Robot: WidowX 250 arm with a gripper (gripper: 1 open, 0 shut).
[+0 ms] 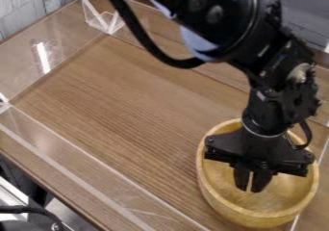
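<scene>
My gripper [251, 177] reaches down into a yellow round bowl [226, 206] at the lower right of the camera view. Its dark fingers hang close together inside the bowl, with nothing visible between them; the body of the gripper hides part of the bowl's inside.
The wooden table [115, 110] is bare to the left and middle, edged by clear panels. A clear plastic piece [103, 15] stands at the back left corner. Dark cables lie beyond the lower left edge.
</scene>
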